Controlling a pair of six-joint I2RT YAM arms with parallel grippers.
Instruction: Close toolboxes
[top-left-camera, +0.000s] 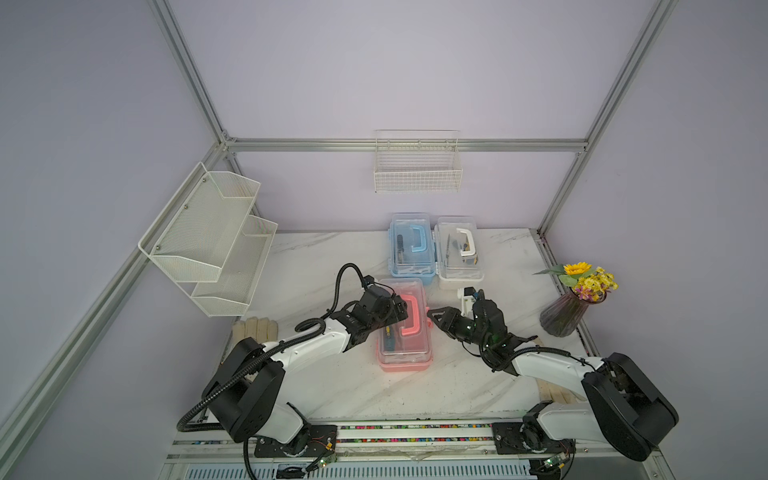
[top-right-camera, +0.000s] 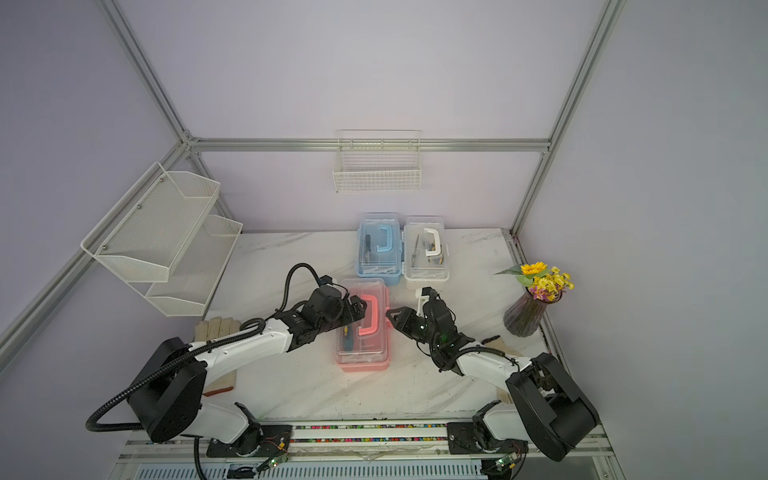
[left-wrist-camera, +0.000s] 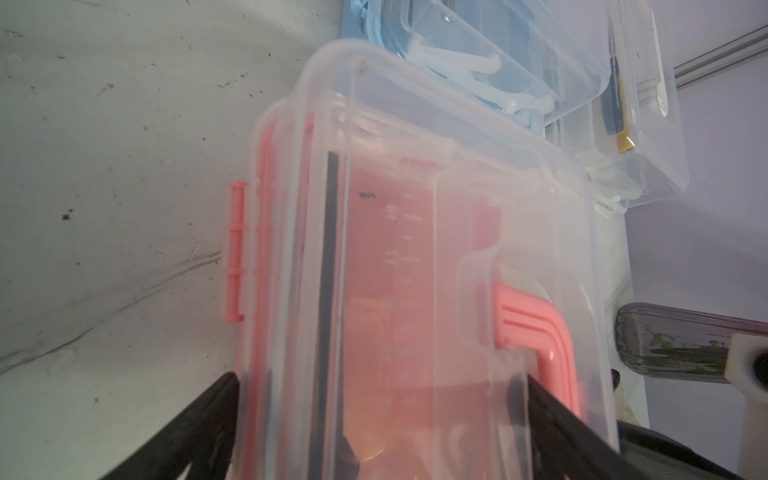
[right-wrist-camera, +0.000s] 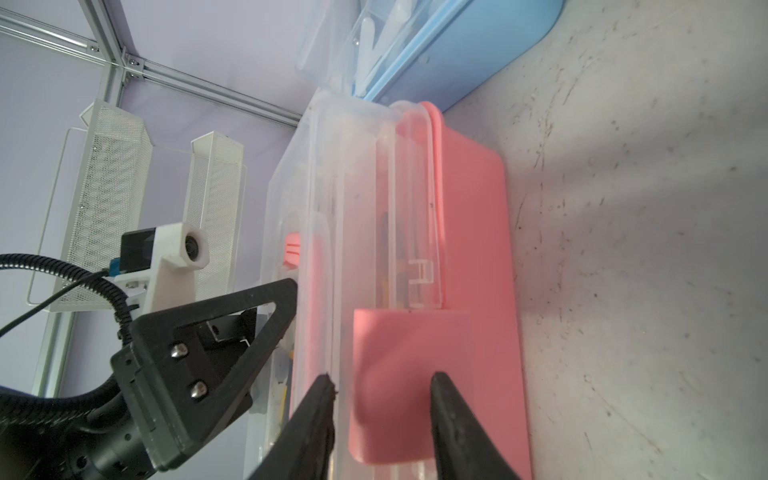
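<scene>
The pink toolbox (top-left-camera: 405, 358) lies at mid-table with its clear lid (left-wrist-camera: 400, 264) down over the base. On the lid, my left gripper (top-left-camera: 402, 309) has its fingers (left-wrist-camera: 188, 432) spread wide, nothing gripped between them. At the box's right side, my right gripper holds its fingers part way apart in front of the pink latch (right-wrist-camera: 408, 352). Whether they touch the latch, or whether it is fastened, I cannot tell. Behind stand the blue toolbox (top-left-camera: 404, 260) and the white toolbox (top-left-camera: 452, 260), both with lids down.
The vase of flowers (top-left-camera: 565, 312) stands at the right edge. White mesh shelves (top-left-camera: 212, 232) hang at the left, and a glove (top-left-camera: 256, 329) lies below them. Table space is bare in front of the pink box and to its left.
</scene>
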